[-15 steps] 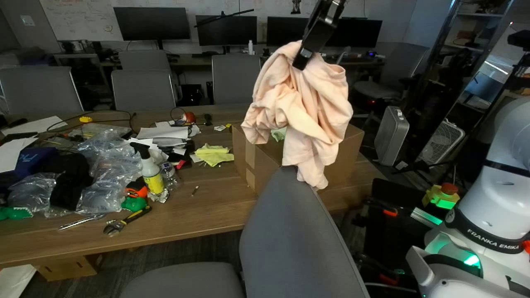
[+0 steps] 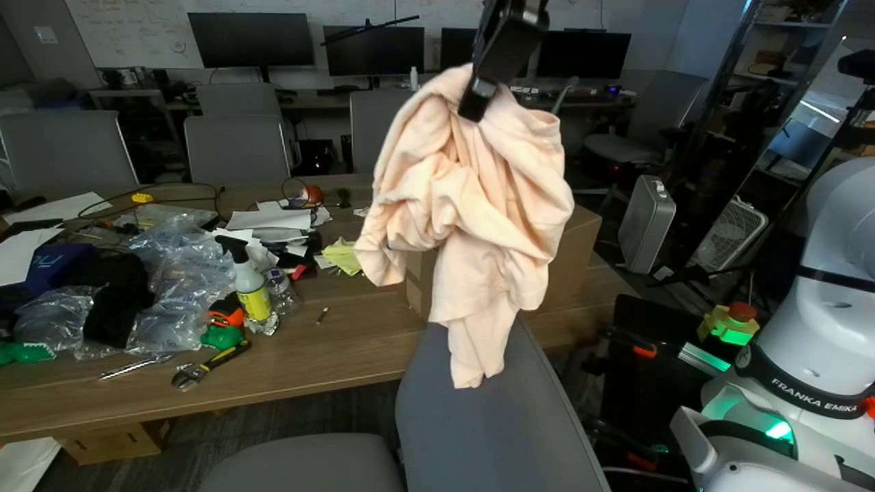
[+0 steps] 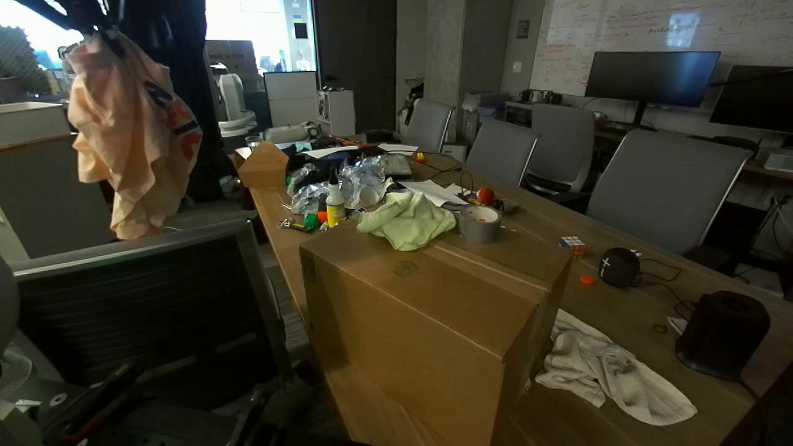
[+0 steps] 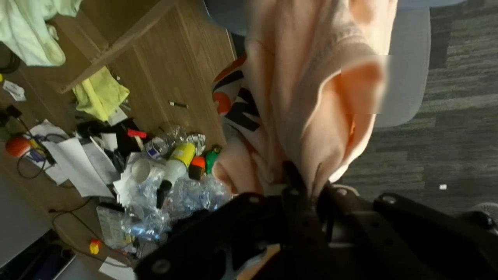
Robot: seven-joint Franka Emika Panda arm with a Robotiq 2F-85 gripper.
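A peach-coloured cloth garment [image 2: 492,197] hangs bunched in the air from my gripper [image 2: 478,100], which is shut on its upper part. In exterior view 1 its lower end overlaps the back of the grey chair [image 2: 484,418]; whether they touch I cannot tell. Dark lettering and an orange print show on the garment [image 3: 130,141] in exterior view 2, where it is off to the left of the table. The wrist view shows folds of the garment [image 4: 298,102] gathered between the dark fingers.
A large cardboard box [image 3: 416,319] stands on the table with a pale green cloth [image 3: 409,220] and a tape roll [image 3: 479,223] on top. A spray bottle [image 2: 251,283], plastic wrap and tools clutter the table's left part. A white cloth [image 3: 613,375] lies beside the box.
My gripper has moved left and appears nearer exterior view 1, carrying the garment along.
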